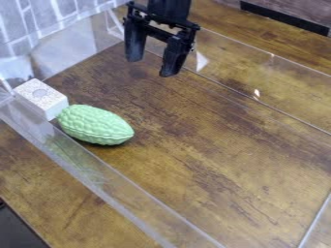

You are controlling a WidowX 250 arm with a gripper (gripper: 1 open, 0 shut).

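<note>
My black gripper (153,53) hangs at the top centre over the wooden table, its two fingers spread apart with nothing between them. Below and to the left lies a pale green bumpy bitter melon (95,124) on the wood. Just beside it at the left sits a white speckled block (42,98).
Clear plastic walls (142,199) border the wooden surface (220,145), along the front left and across the back and right. A pale grey fabric or padding (33,34) is at the upper left. The centre and right of the surface are bare.
</note>
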